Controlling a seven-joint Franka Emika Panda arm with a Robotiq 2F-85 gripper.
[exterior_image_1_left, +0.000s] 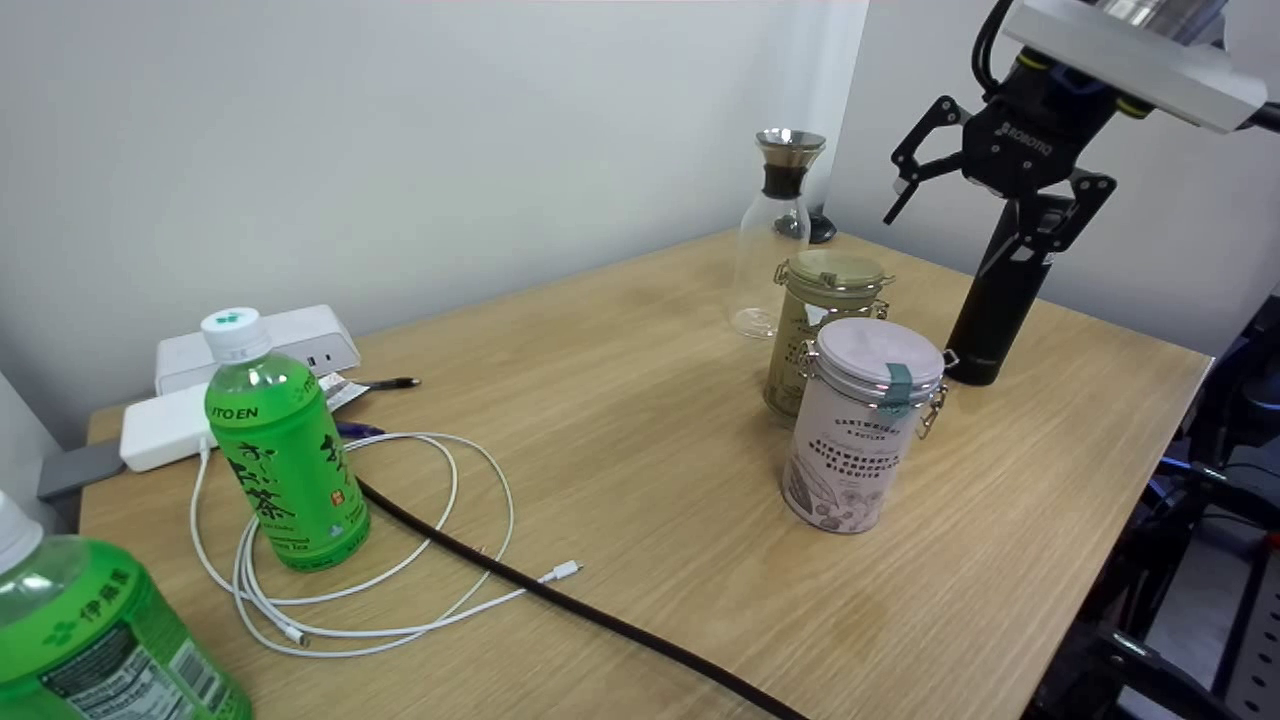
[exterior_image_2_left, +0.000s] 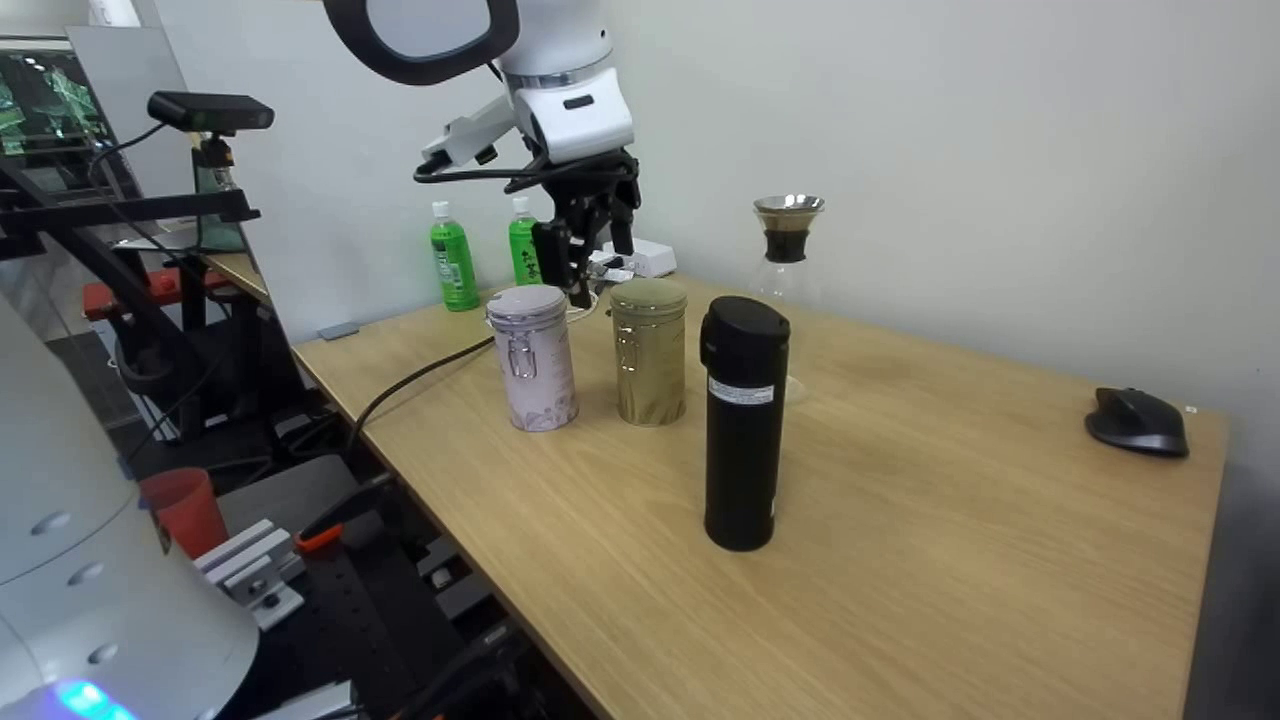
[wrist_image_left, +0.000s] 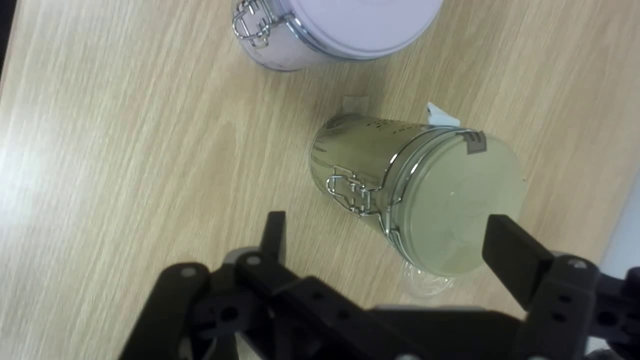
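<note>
My gripper (exterior_image_1_left: 954, 240) hangs above the table with its fingers wide open and nothing between them. In the wrist view its two black fingers (wrist_image_left: 274, 237) stand apart, and the olive-green clip-top tin (wrist_image_left: 465, 207) lies ahead of them, its lid partly overlapped by one fingertip in the image. That tin stands upright beside a pale pink clip-top tin (exterior_image_1_left: 858, 450). A tall black flask (exterior_image_2_left: 741, 420) stands upright on the other side of the green tin, on open table. Exterior view 1 shows the gripper in front of the flask's upper part (exterior_image_1_left: 1008, 294).
A glass carafe (exterior_image_1_left: 768, 270) stands close behind the green tin. Green tea bottles (exterior_image_1_left: 288, 462), white cables (exterior_image_1_left: 396, 624) and a black cable (exterior_image_1_left: 600, 618) occupy one end. A black mouse (exterior_image_2_left: 1137, 422) sits near the other end, with clear table (exterior_image_2_left: 960, 564) around it.
</note>
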